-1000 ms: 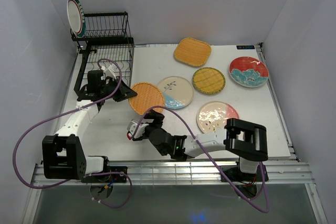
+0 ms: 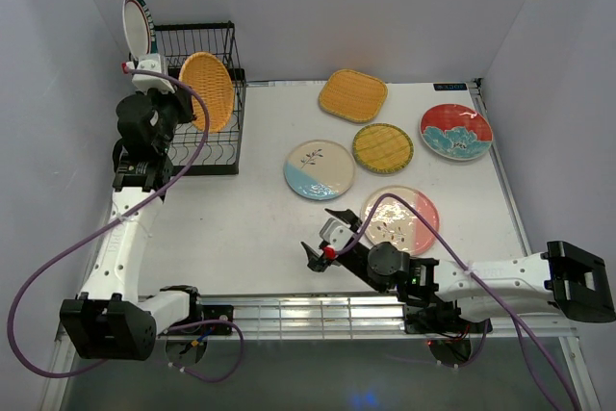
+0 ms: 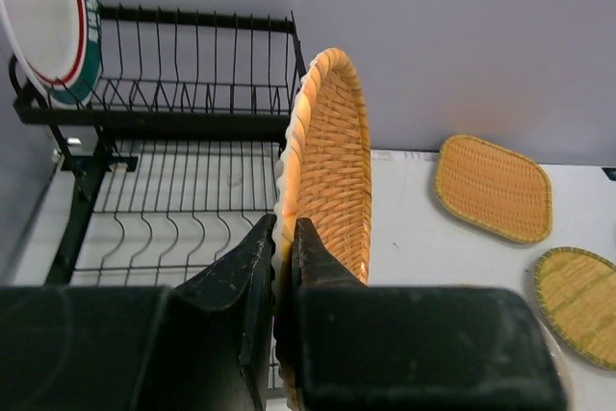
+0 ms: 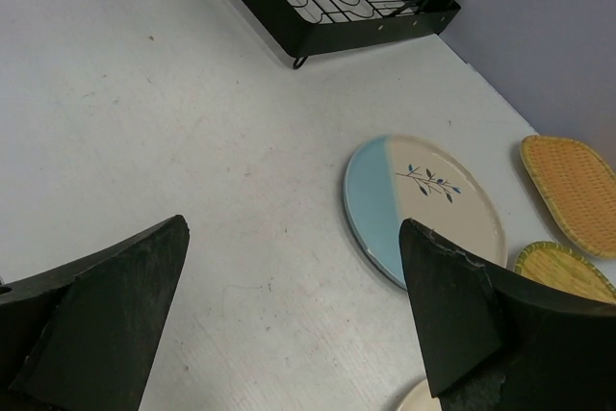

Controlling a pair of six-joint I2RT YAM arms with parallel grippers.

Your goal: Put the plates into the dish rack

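Observation:
My left gripper is shut on a round orange woven plate [image 2: 206, 90], held upright on edge at the dish rack [image 2: 236, 166]; whether it rests on the rack is unclear. A white plate with green and red rim [image 2: 139, 26] stands in the upper tier. My right gripper is open and empty above the table. Lying flat are a blue-cream plate [image 2: 318, 168], a yellow woven plate [image 2: 383, 147], an orange rectangular plate [image 2: 352, 95], a red-teal plate [image 2: 456, 131] and a pink-cream plate [image 2: 404, 214].
Bare table [image 2: 241, 238] lies in front of the rack and left of the flat plates. Grey walls enclose the back and both sides.
The left gripper carried the orange round plate up and left to the rack. The right gripper, earlier at that plate, has moved right and is apart from it.

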